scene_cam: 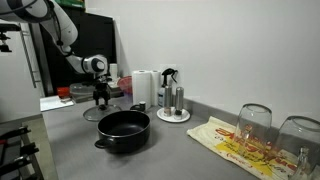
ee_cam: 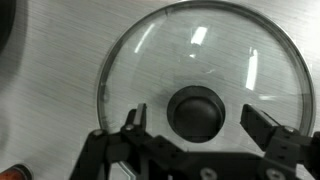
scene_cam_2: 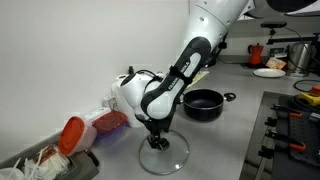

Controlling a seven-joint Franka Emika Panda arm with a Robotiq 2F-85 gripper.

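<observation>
A clear glass lid (ee_cam: 140, 75) with a dark rim lies flat on the grey table, its round black knob (ee_cam: 196, 113) facing up. My gripper is open, with one fingertip on each side of the knob and gaps between; nothing is held. From the second exterior view, the gripper (scene_cam_2: 158, 138) points down over the lid (scene_cam_2: 168, 160), its tips close to the knob. A black two-handled pot (scene_cam: 123, 130) stands uncovered beside the lid.
Behind lie a paper towel roll (scene_cam: 145, 86), bottles on a white plate (scene_cam: 174, 115) and a red bowl (scene_cam_2: 76, 134). Glass jars (scene_cam: 253, 125) and a patterned cloth (scene_cam: 222, 140) occupy the far end. Bare table extends in front of the lid.
</observation>
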